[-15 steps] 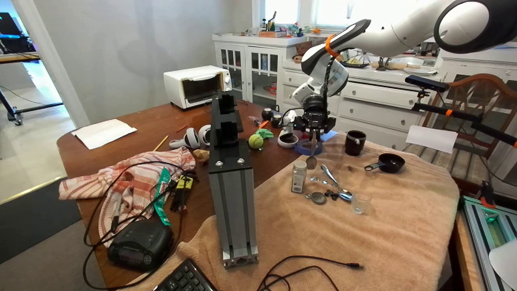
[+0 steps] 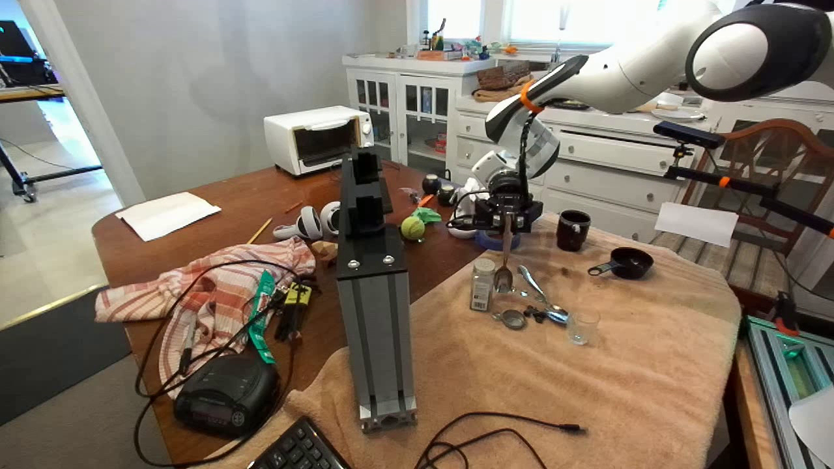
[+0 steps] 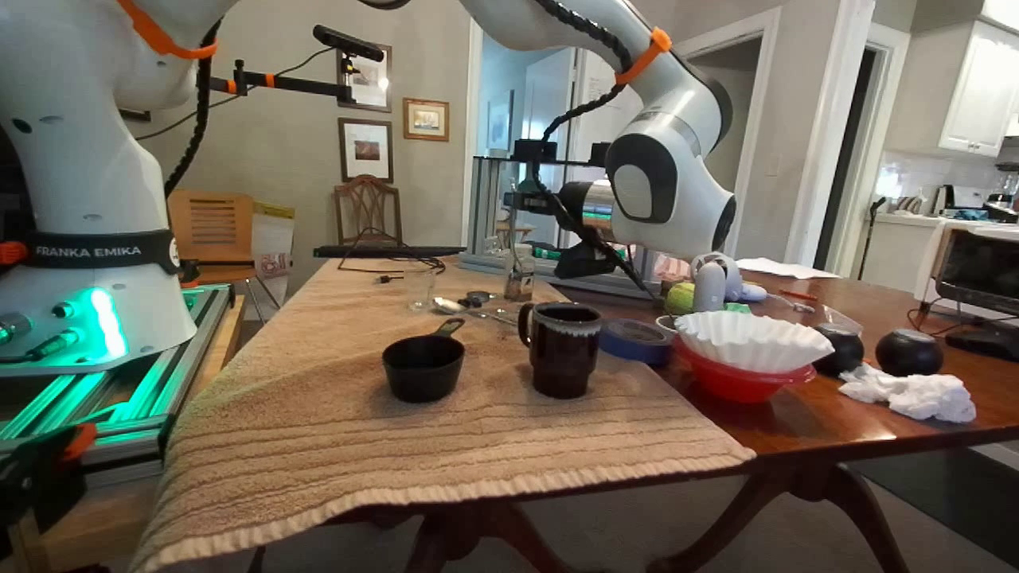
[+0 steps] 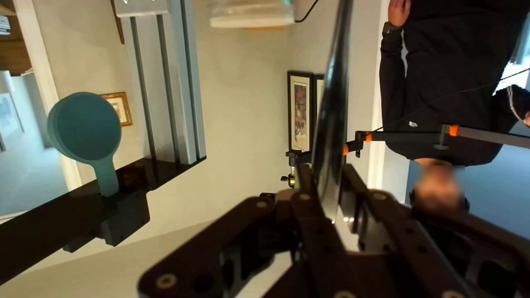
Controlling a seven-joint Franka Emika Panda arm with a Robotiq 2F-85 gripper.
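Observation:
A metal spoon (image 2: 503,279) hangs bowl-down from my gripper (image 2: 508,224), which is shut on its handle. In the wrist view the spoon's dark shiny handle (image 4: 333,114) runs up from between the gripper's fingers (image 4: 350,191). The bowl is just right of a glass shaker jar (image 2: 481,285), near its top in exterior view 1; I cannot tell whether they touch. A round metal lid (image 2: 513,319) lies on the towel in front of the jar, next to small dark pieces (image 2: 535,314). More silver utensils (image 2: 539,290) and a clear glass (image 2: 582,327) are to the right.
A black measuring cup (image 2: 631,263) and dark mug (image 2: 573,230) stand on the tan towel (image 2: 500,383). The tall metal stand (image 2: 379,336) rises at the left. Blue tape (image 3: 635,341) and a red bowl with white filters (image 3: 735,372) sit on the wood. The front towel is mostly clear.
My gripper has come lower, bringing the spoon down closer to the jar. The spoon's bowl appears turned. The jar and the other items on the towel look unmoved.

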